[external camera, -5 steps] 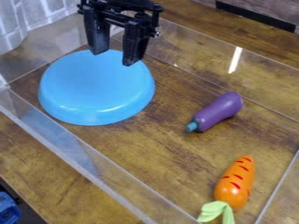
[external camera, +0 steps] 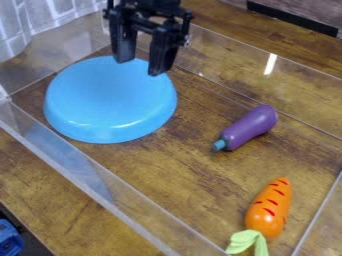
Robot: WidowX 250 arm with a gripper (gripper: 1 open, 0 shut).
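My dark gripper (external camera: 142, 52) hangs at the top of the camera view, over the back of a round blue disc (external camera: 110, 98), with its two fingers apart and nothing visible between them. A purple eggplant (external camera: 249, 127) lies to the right of the disc. An orange carrot (external camera: 269, 210) with a green top lies at the lower right.
A clear-walled bin (external camera: 107, 200) encloses the objects on a wooden surface (external camera: 167, 180). A small blue object (external camera: 7, 240) is at the lower left outside the wall. The middle floor of the bin is clear.
The gripper has shifted slightly and its fingers look a little different in height and angle. The disc, eggplant and carrot have not moved.
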